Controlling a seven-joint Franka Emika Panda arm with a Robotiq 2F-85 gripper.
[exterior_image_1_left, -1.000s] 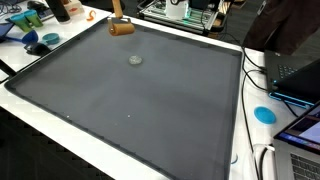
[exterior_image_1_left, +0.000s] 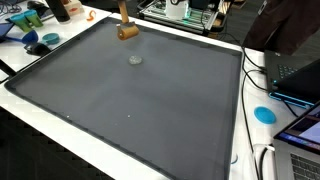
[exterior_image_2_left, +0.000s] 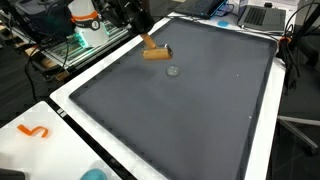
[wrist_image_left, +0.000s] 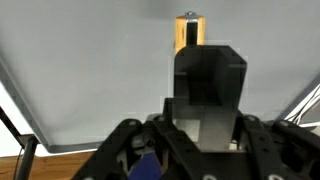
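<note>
A wooden mallet has a cylindrical head (exterior_image_1_left: 127, 32) lying level just above or on the grey board, at its far edge; any gap beneath cannot be told. Its handle (exterior_image_2_left: 148, 42) leans up into my dark gripper (exterior_image_2_left: 138, 25), which is shut on it. In the wrist view, the gripper covers much of the wood, and the mallet's light wooden part (wrist_image_left: 181, 32) shows past its end. A small round grey disc (exterior_image_2_left: 172, 71) lies flat on the board, a short way from the mallet head.
The grey board (exterior_image_2_left: 160, 120) is otherwise clear. Around it are a laptop (exterior_image_1_left: 298, 155), a blue round object (exterior_image_1_left: 265, 115) and an orange piece (exterior_image_2_left: 33, 131). Cluttered tools lie at the back left in exterior view 1.
The mallet has shifted slightly right and toward the front in exterior view 1, a little nearer the disc. The disc has not moved.
</note>
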